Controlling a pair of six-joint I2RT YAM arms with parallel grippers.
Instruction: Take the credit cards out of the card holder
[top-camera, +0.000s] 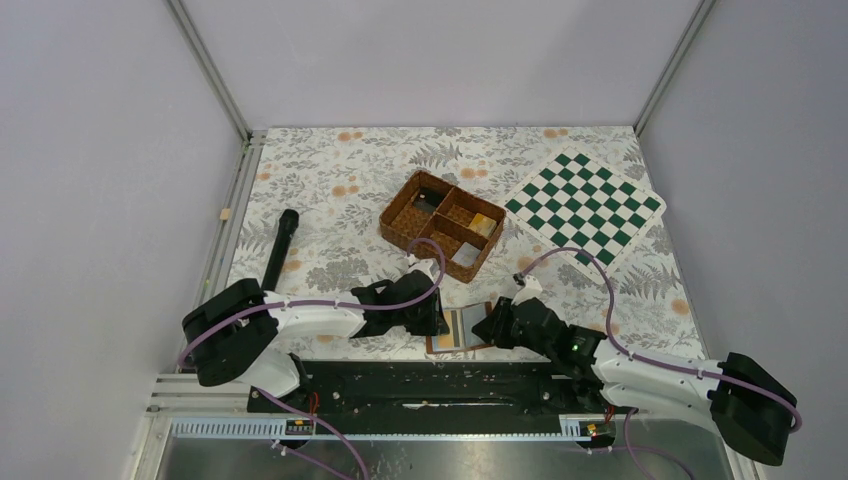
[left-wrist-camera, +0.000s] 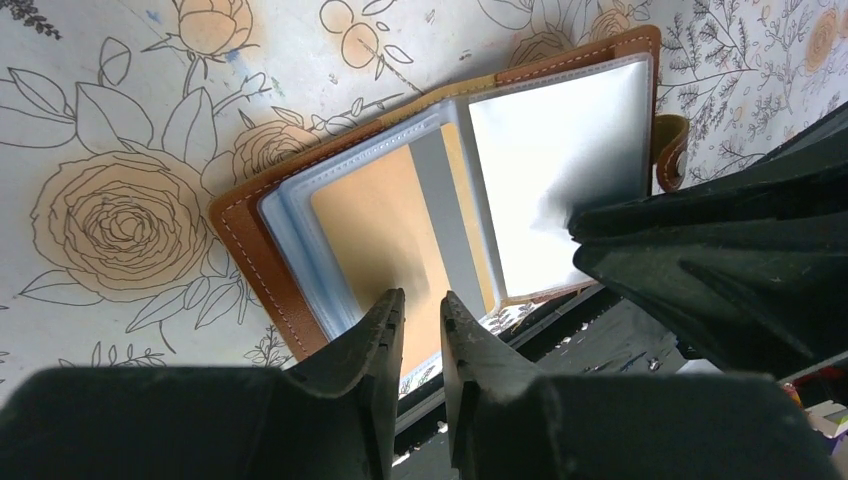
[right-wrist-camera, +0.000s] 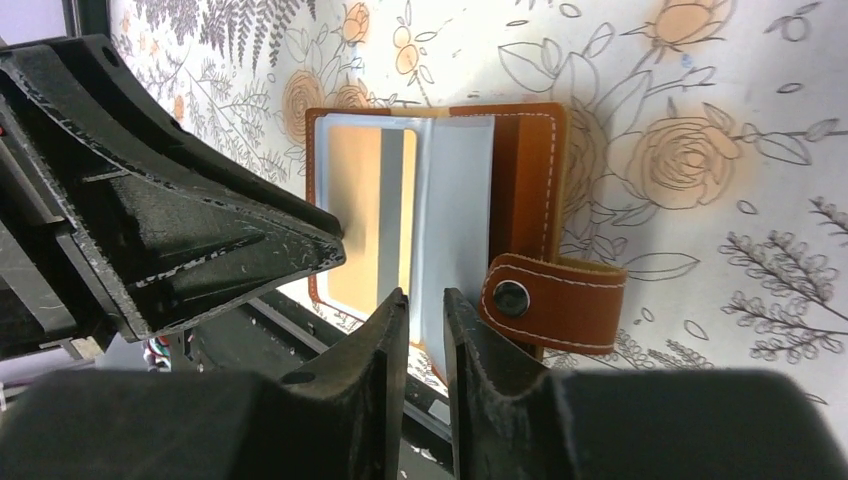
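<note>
An open brown card holder (top-camera: 461, 329) lies near the table's front edge, between my two grippers. In the left wrist view its left sleeve holds a yellow card (left-wrist-camera: 375, 230) with a grey stripe; a white card (left-wrist-camera: 555, 150) fills the right sleeve. My left gripper is over the yellow card's lower part, fingertips slightly apart; I cannot make out anything held. My right gripper is narrowly open at the holder's right side. The clear right page (right-wrist-camera: 457, 210) stands tilted up off the brown cover (right-wrist-camera: 525, 180), its near end passing behind those fingers.
A divided woven basket (top-camera: 440, 222) sits behind the holder with a few cards in it. A green-and-white checkered board (top-camera: 585, 208) lies at the back right, a black microphone (top-camera: 281, 245) at the left. Both grippers are close together.
</note>
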